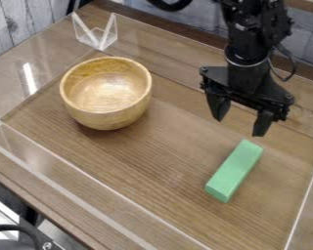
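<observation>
A black robot arm reaches in from the top, its gripper (241,119) low over the wooden table with fingers open. Just in front of it lies a mint-green rectangular block (234,171), lengthwise toward the viewer and slightly slanted. Nothing shows held between the fingers.
A tan wooden bowl (106,93) stands at the left. A small clear V-shaped stand (98,34) is at the back left. The table (133,176) is clear in the front middle.
</observation>
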